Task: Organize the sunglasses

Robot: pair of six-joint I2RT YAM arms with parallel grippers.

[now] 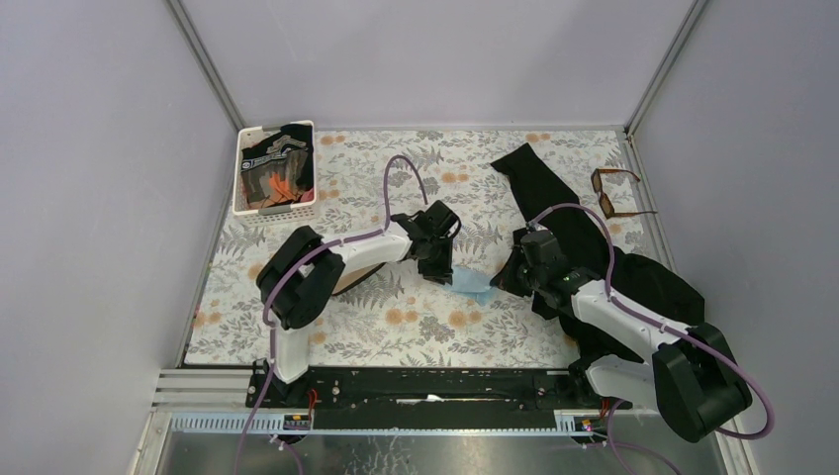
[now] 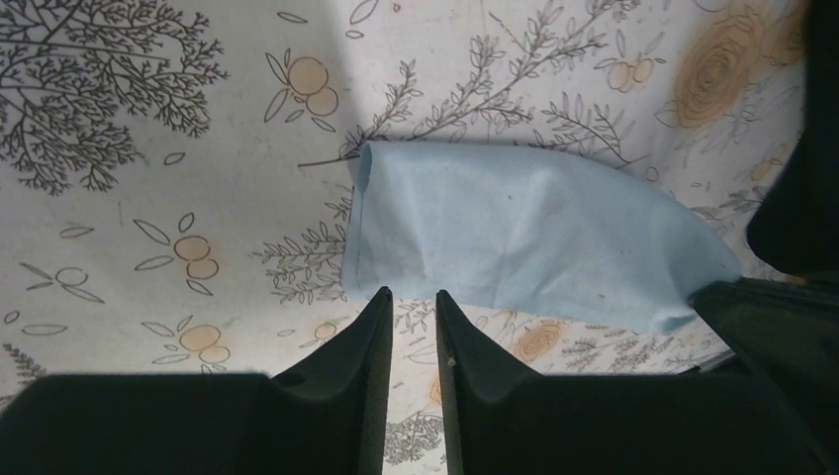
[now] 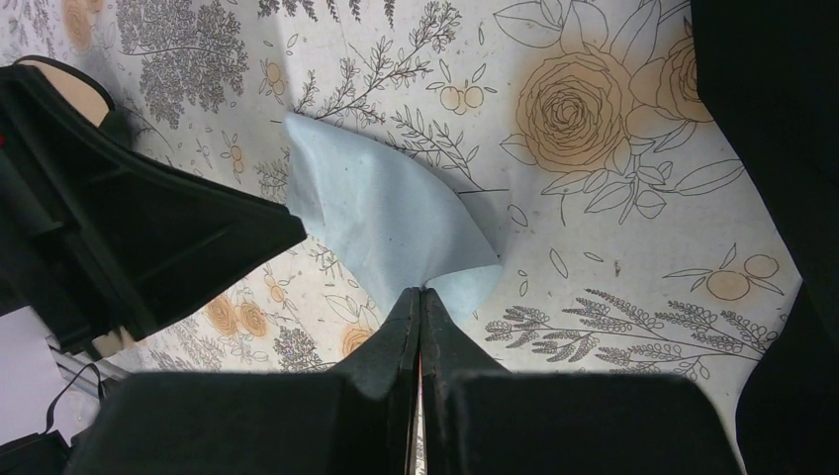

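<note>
Brown-framed sunglasses (image 1: 604,203) lie at the far right of the table, away from both arms. A beige case-like object with a dark rim (image 1: 354,281) is partly hidden under my left arm. A light blue cloth (image 2: 514,228) spreads between the two grippers. My right gripper is shut on the cloth's near right edge, which is raised and folded at the fingertips. Above the cloth's left end, my left gripper is part open, with a narrow gap and nothing between its fingers.
A white basket (image 1: 276,213) holding dark and orange fabric stands at the back left. Black cloth (image 1: 542,183) stretches along the right side beneath my right arm. Patterned table is free at the back middle and front.
</note>
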